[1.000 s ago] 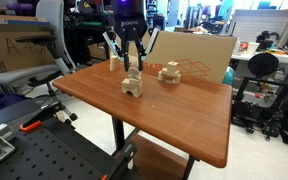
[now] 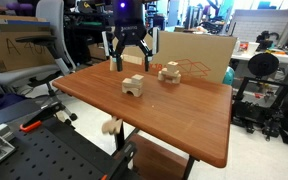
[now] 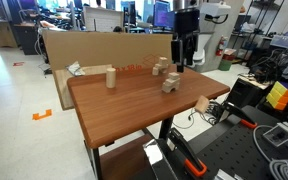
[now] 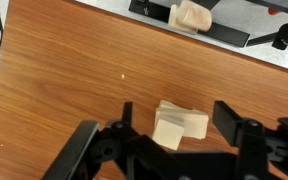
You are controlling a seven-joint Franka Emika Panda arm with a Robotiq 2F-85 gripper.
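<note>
My gripper point(image 2: 132, 50) hangs above the table with its fingers apart and nothing between them. Below it, a small block stack point(image 2: 133, 86) stands on the wooden table point(image 2: 189, 105). From the wrist view, this stack shows as a pale cube point(image 4: 168, 132) on top of a wider wooden block point(image 4: 192, 121), lying between and beyond my fingertips. Farther back is a second stack of wooden blocks point(image 2: 169, 73). A pale upright block point(image 3: 111, 77) stands alone toward another side of the table.
A tan wooden piece point(image 4: 191, 16) shows past the table edge, beside a dark rail point(image 4: 234, 37); in the first exterior view it is below the tabletop. A cardboard panel point(image 3: 109, 50) stands behind the table. Much of the tabletop is clear.
My gripper's fingers have spread. The stack looks lower. A tan piece now shows below the table edge, where none showed before.
</note>
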